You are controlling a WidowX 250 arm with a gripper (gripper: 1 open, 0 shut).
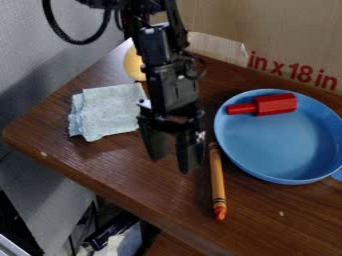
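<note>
The black gripper [173, 152] hangs over the middle of the wooden table [127, 190], pointing down with its fingers apart and nothing seen between them. It is just left of an orange crayon [218, 190], which lies lengthwise beside a blue pan [286, 150]. A red rolling-pin-like object [274, 103] rests in the pan at its back. A pale folded cloth [103, 112] lies to the left of the arm, and a round yellowish object [134, 62] is partly hidden behind the arm.
A cardboard box [281, 35] stands along the back. The table's left edge drops away to a grey wall and dark items below. Bare wood lies at the front left of the table.
</note>
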